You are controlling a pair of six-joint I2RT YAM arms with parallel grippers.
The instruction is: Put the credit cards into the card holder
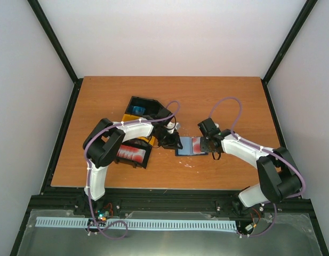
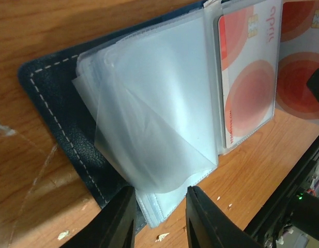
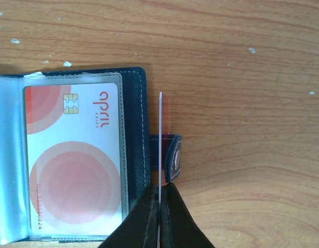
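The open card holder (image 1: 183,146) lies on the table, dark blue with clear sleeves (image 2: 154,98). A white-and-red card (image 3: 74,186) sits in its right-hand sleeve. My right gripper is shut on a second card, held edge-on just right of the holder; this card shows red circles at the top right of the left wrist view. My left gripper is open at the loose left-hand sleeves, its fingertips apart at their lower edge; I see no card between them.
A black tray (image 1: 145,102) with blue, yellow and red-and-white items stands left of the holder, partly under my left arm. The back and right of the wooden table (image 1: 207,93) are clear.
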